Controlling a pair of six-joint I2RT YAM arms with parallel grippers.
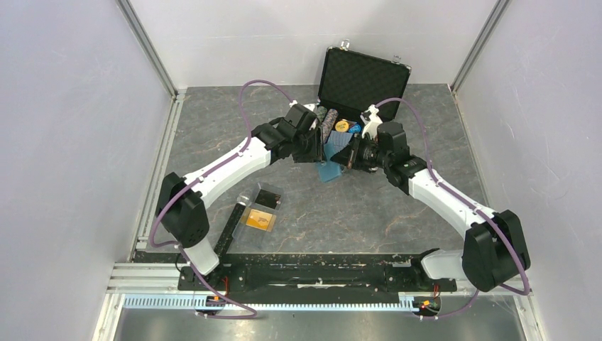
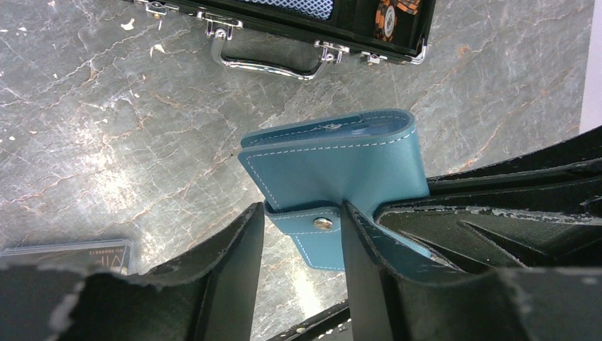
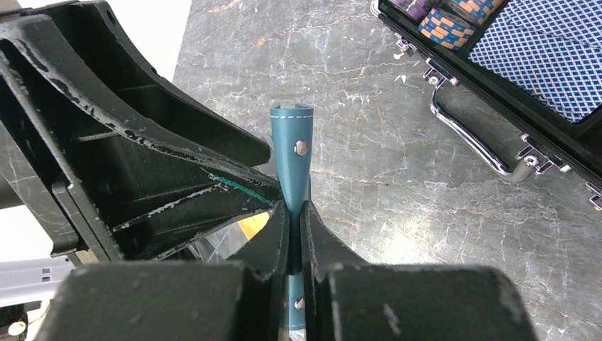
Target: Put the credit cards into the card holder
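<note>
The blue card holder [image 2: 319,170] has white stitching and a snapped strap [image 2: 298,222]. My right gripper is shut on it, holding it on edge above the table. In the left wrist view, the right gripper's dark fingers [image 2: 490,227] pinch it from the right side. My left gripper stands part open, its two tips on either side of the strap's snap; whether they touch the leather I cannot tell. An orange card [image 1: 260,219] and a dark card [image 1: 268,199] lie in clear trays at the front left in the top view.
An open black case [image 1: 364,82] with poker chips and blue card decks stands at the back; its metal handle [image 2: 270,66] faces the holder. A black strip [image 1: 228,230] lies left of the trays. The front middle and right of the table are clear.
</note>
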